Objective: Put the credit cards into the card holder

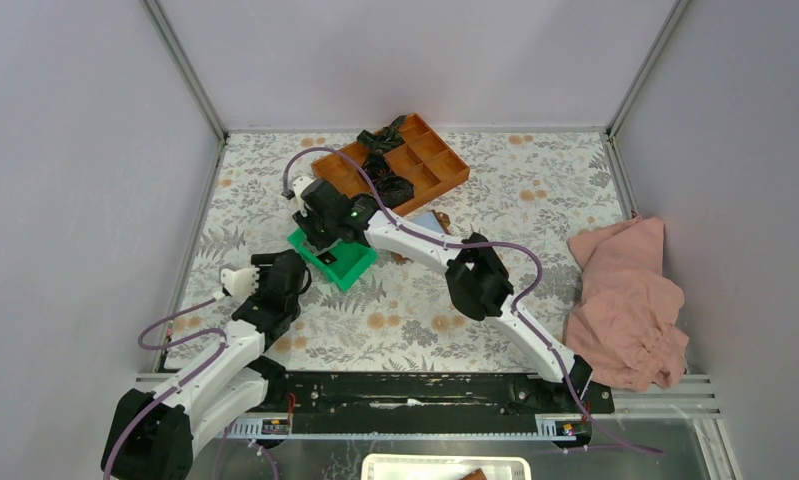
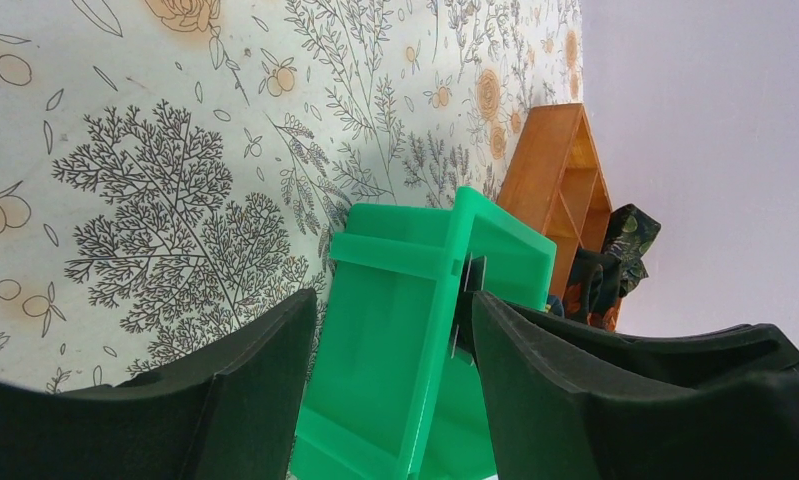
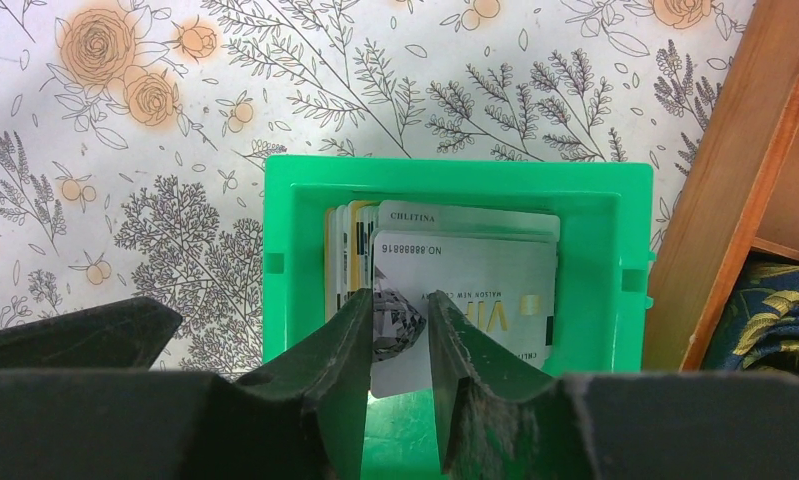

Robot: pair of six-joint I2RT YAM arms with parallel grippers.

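A green box-shaped holder holds several cards, some in a row showing their edges at its left end. The silver VIP card lies nearly flat over another silver card, face to the camera. Close over the VIP card is my right gripper, its fingers a little apart with the card's face showing through the gap. My left gripper stands open beside the holder, nothing gripped. In the top view the holder sits under my right gripper, which hides part of it.
A brown divided wooden tray with dark cloth items stands behind the holder. A pale blue and brown object is partly covered by my right arm. Pink cloth lies far right; the table's front middle is free.
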